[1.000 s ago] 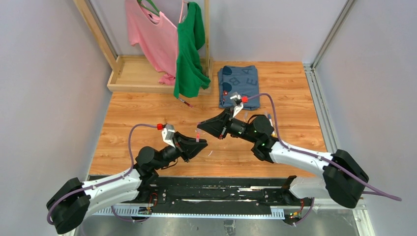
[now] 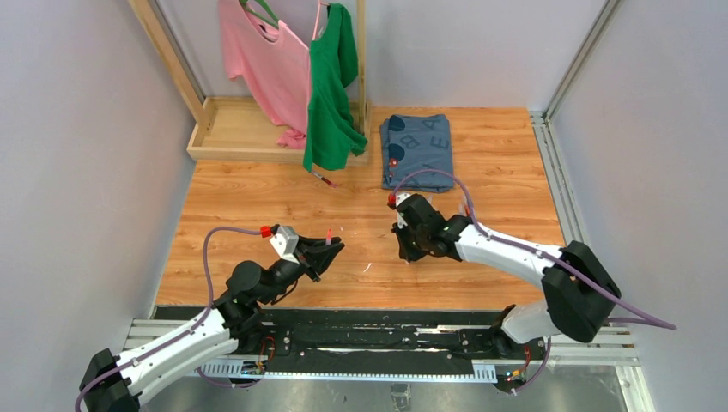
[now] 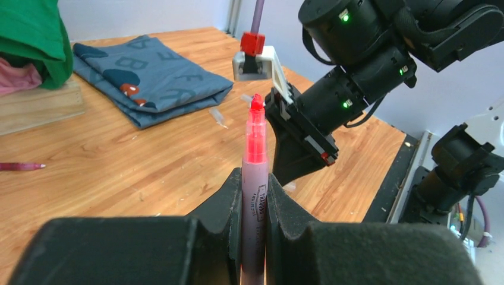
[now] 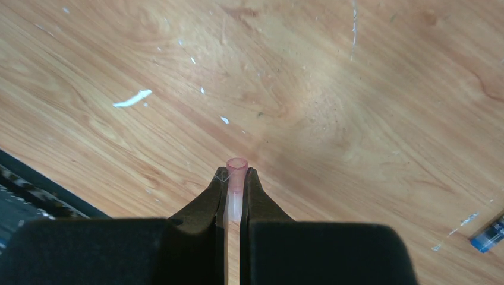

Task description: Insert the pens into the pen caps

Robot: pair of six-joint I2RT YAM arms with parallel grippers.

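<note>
In the left wrist view my left gripper is shut on an upright pen (image 3: pixel 255 154) with a pink-red tip pointing up. My right gripper is shut on a small clear, pinkish pen cap (image 4: pixel 235 193), held above the wood with the open end toward the camera. In the top view the left gripper (image 2: pixel 330 245) is left of the right gripper (image 2: pixel 403 249), apart from it. A red pen (image 2: pixel 323 180) lies near the hanging clothes. Clear caps (image 3: pixel 217 116) lie on the table by the folded cloth.
A folded blue cloth (image 2: pixel 416 150) lies at the back right, beside a wooden rack (image 2: pixel 206 150) with pink and green clothes. A blue-ended pen (image 4: pixel 487 237) lies at the right wrist view's edge. The middle-left of the table (image 2: pixel 215 206) is mostly clear.
The right gripper has drawn away to the right from the left one and now points downward. The left gripper has moved slightly back and left with the pen.
</note>
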